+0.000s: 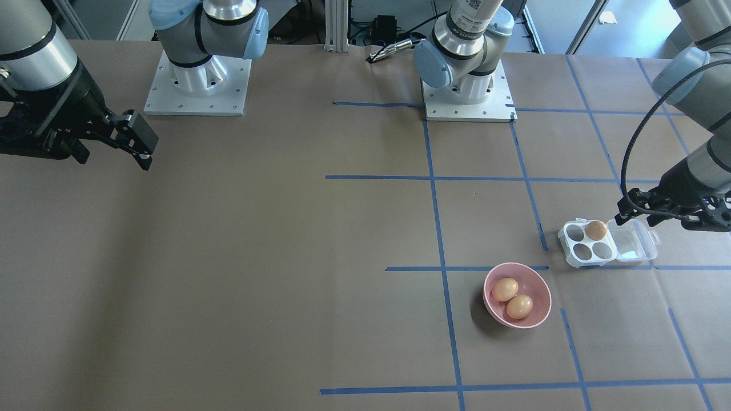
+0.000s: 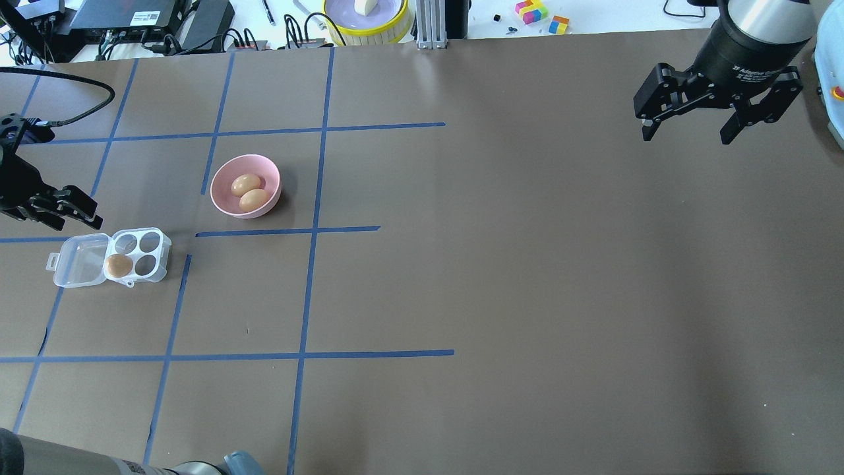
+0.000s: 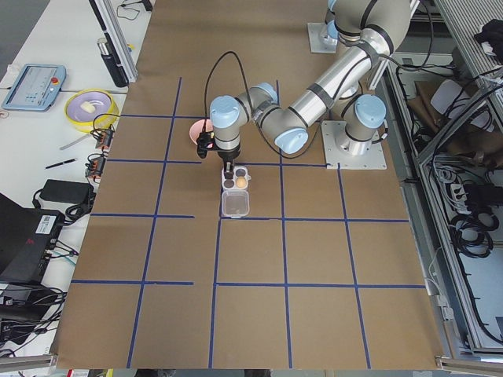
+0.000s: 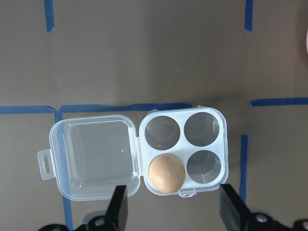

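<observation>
My gripper stands open above the clear plastic egg carton (image 4: pixel 202 149), nothing between its fingers. The carton lies open with its lid (image 4: pixel 96 149) flat beside it. One egg (image 4: pixel 166 173) sits in one of its four cups; the other cups are empty. In the front view a pink bowl (image 1: pixel 491 294) holds two eggs (image 1: pixel 505 288), left of the carton and nearer the camera. In the top view it sits above and right of the carton.
A second black gripper (image 1: pixel 123 137) hangs at the front view's left. Other arm bases (image 1: pixel 205 103) stand along the back. The middle of the taped table (image 2: pixel 554 277) is clear.
</observation>
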